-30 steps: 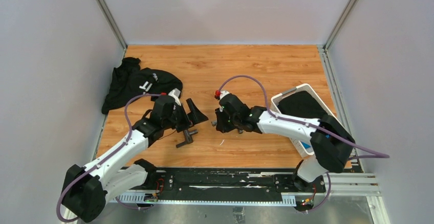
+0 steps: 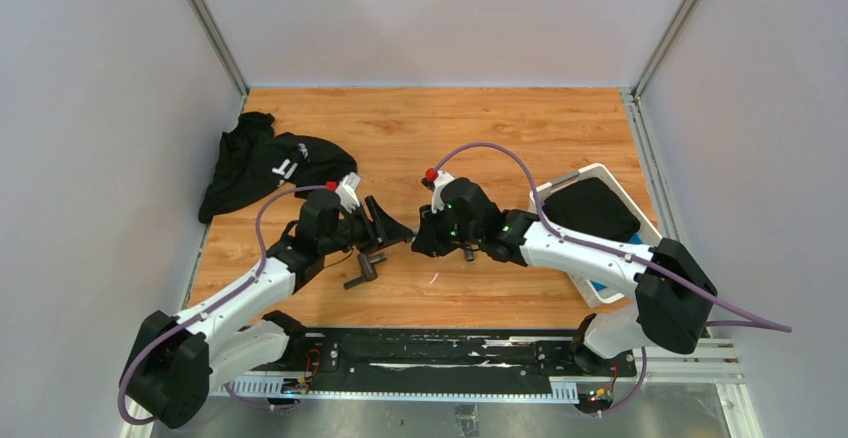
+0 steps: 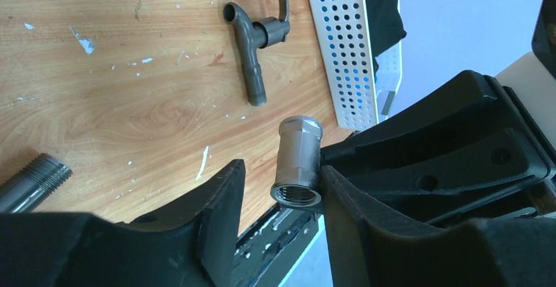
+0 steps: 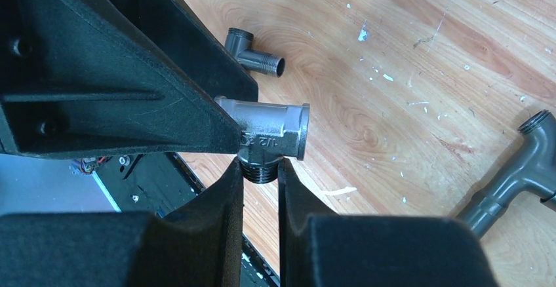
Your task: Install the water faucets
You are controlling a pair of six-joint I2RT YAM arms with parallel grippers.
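Note:
A metal tee fitting (image 4: 275,130) is held above the table by my right gripper, whose fingers are shut on its threaded lower branch. My left gripper surrounds the same fitting with part-open fingers; in the right wrist view its finger reaches the fitting's left end, contact unclear. On the table lie a dark pipe tee (image 4: 252,57) and a dark tap body with lever (image 3: 249,51).
A white perforated basket (image 2: 590,173) with black cloth stands at the right. Black cloth (image 2: 240,168) lies at the back left. The back middle of the table is clear. A dark rail (image 2: 440,348) runs along the front edge.
Since about a second ago both arms have risen and closed together, bringing the fitting between my left gripper's fingers.

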